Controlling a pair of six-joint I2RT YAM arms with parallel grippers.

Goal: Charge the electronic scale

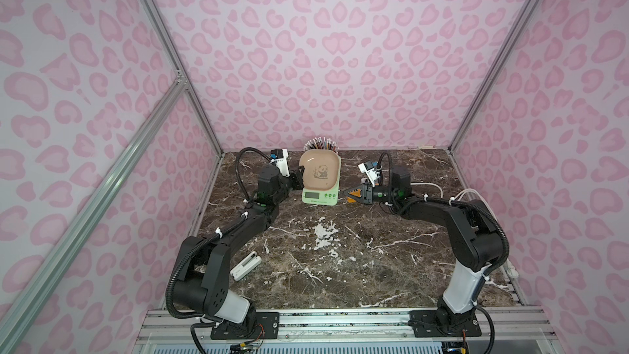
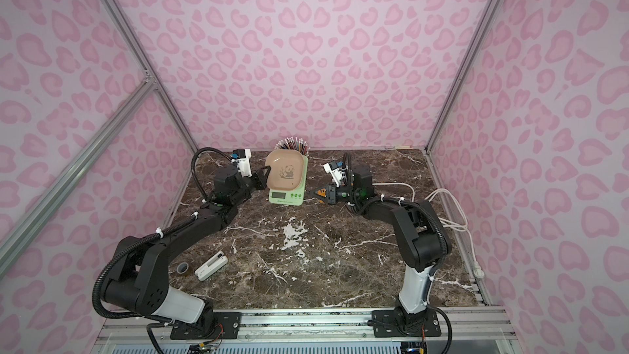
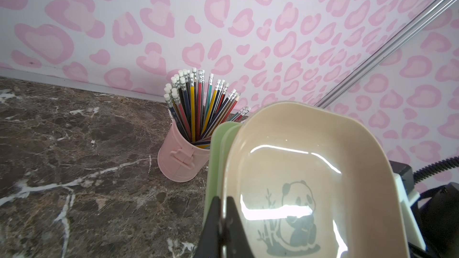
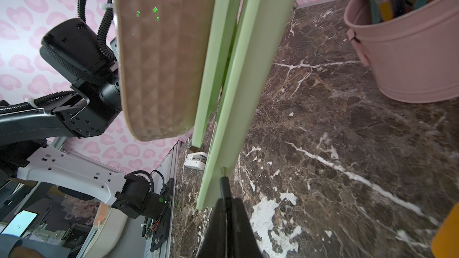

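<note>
The scale, with a green body (image 1: 321,197) and a beige panda tray (image 1: 320,169), is tilted up and held off the table near the back. My left gripper is shut on the tray's thin rim, on the tray's left side as seen from above. In the right wrist view the green body (image 4: 243,81) stands steeply, with its edge toward the camera. My right gripper is shut, its tips close to the lower part of that edge. Whether they touch it, I cannot tell. Nothing shows clearly between its fingers. White cable (image 1: 429,185) lies behind the right arm.
A pink cup (image 3: 181,160) of pencils stands behind the scale by the back wall. An orange object (image 4: 447,236) lies below my right gripper. A white device (image 1: 245,266) rests at the front left. The front middle of the table is clear.
</note>
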